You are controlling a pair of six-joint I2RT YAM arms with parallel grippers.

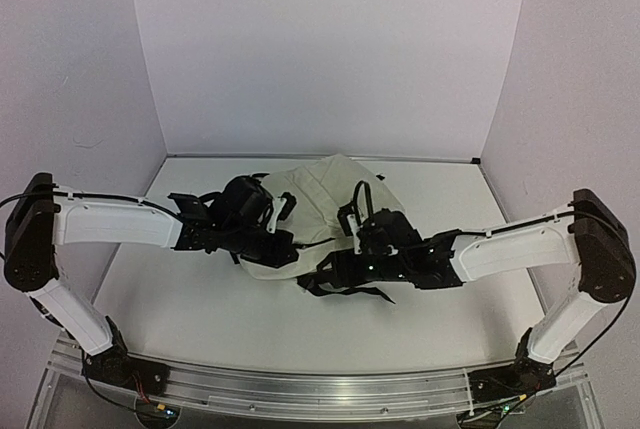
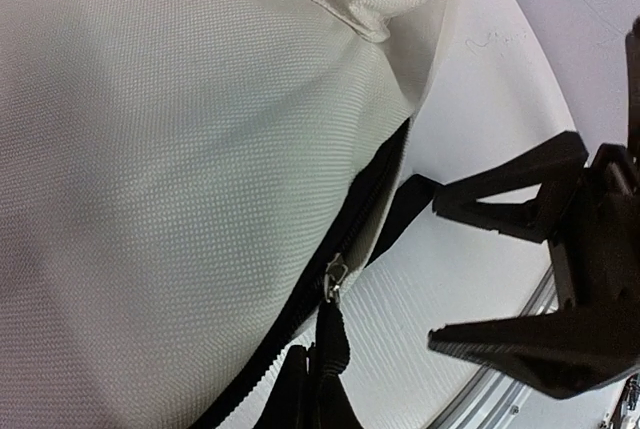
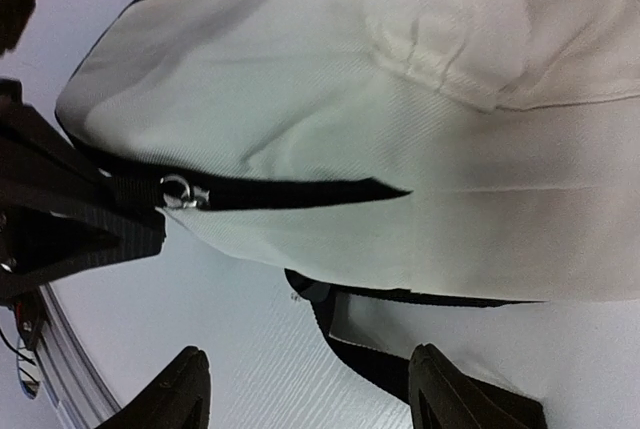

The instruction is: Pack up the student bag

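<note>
A cream bag lies on the white table, its black zipper running along the near side. In the left wrist view, a metal zipper slider with a black pull tab sits on that zipper. My left gripper is shut on the tab's lower end. Over the bag's near edge stands my right gripper, its fingers wide apart and no bag fabric gripped between them. Whether the bag's pocket holds anything is hidden.
A black strap trails from the bag's near edge, passing close below my right gripper's fingers. The two grippers are close together. Bare table lies in front of the bag, and walls stand on both sides and behind.
</note>
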